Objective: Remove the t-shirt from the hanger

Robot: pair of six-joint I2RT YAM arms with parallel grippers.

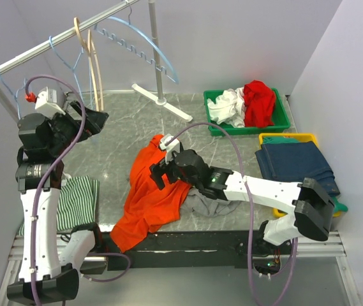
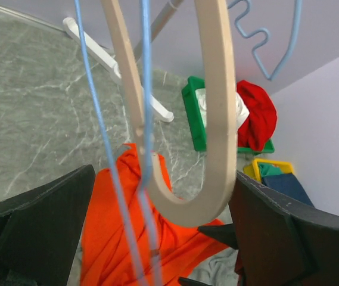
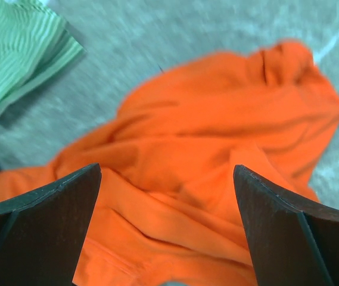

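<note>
An orange shirt [image 1: 136,204] lies crumpled on the grey floor, off any hanger, with my open right gripper [image 1: 160,172] above it; its open fingers frame the orange cloth [image 3: 175,196] in the right wrist view. My left gripper [image 1: 97,118] is raised among the hangers at the rail's left, open. In the left wrist view a wooden hanger [image 2: 214,149] and blue wire hangers [image 2: 100,119] hang between and in front of its fingers.
The rail [image 1: 34,53] runs across the upper left on white posts. A striped green cloth [image 1: 76,201], grey cloth [image 1: 210,205], green bin [image 1: 245,131] and yellow bin [image 1: 296,137] surround the shirt.
</note>
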